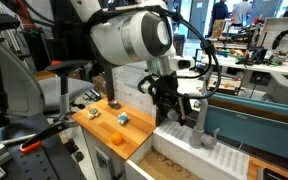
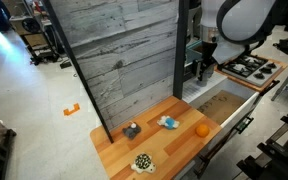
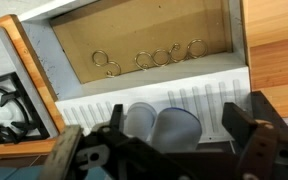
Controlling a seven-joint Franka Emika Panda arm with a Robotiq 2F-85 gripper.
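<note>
My gripper points down over the white ridged strip behind the drawer, its dark fingers wide apart. Grey rounded forms [image 3: 174, 128] show in the gap between them in the wrist view; whether the fingers touch them cannot be told. In exterior view 1 the gripper [image 1: 172, 112] is low, just left of the grey curved faucet [image 1: 200, 118]. An open white drawer [image 3: 164, 69] with a brown floor holds several small metal rings [image 3: 144, 60].
On the wooden counter [image 2: 149, 150] lie an orange [image 2: 202, 130], a blue-and-white item [image 2: 168, 122], a dark grey item [image 2: 132, 130] and a pale flower-like piece [image 2: 142, 162]. A stove [image 2: 252, 68] stands beyond the drawer. The blue-green trough [image 1: 249, 122] runs behind the strip.
</note>
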